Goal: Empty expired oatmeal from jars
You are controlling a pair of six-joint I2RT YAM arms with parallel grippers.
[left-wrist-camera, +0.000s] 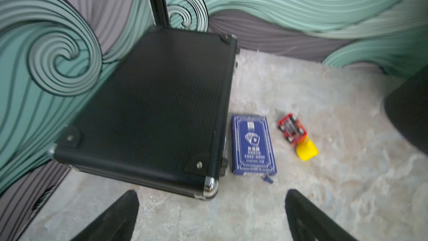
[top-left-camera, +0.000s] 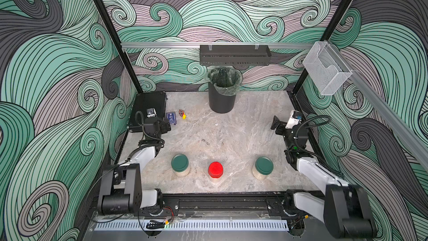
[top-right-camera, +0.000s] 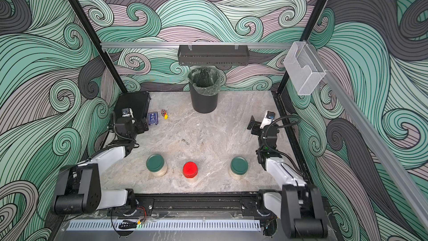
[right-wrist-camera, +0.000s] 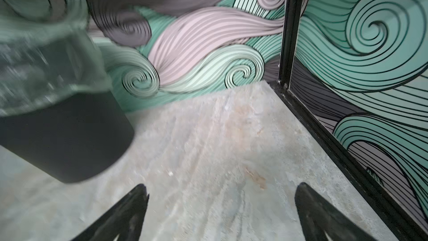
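Three lidded jars stand in a row along the table's front: a green-lidded jar (top-left-camera: 180,164) at left, a red-lidded one (top-left-camera: 215,170) in the middle, another green-lidded one (top-left-camera: 263,166) at right. A black bin (top-left-camera: 221,100) with a green liner stands at the back centre. My left gripper is open and empty, above the table's left side, facing a black case. My right gripper is open and empty over the right side, with the bin ahead to its left.
A black case (left-wrist-camera: 147,111), a blue card box (left-wrist-camera: 252,145) and a small red-and-yellow toy (left-wrist-camera: 292,129) lie at back left. A white mesh holder (top-right-camera: 303,69) hangs at right. The table's middle (top-right-camera: 205,138) is clear.
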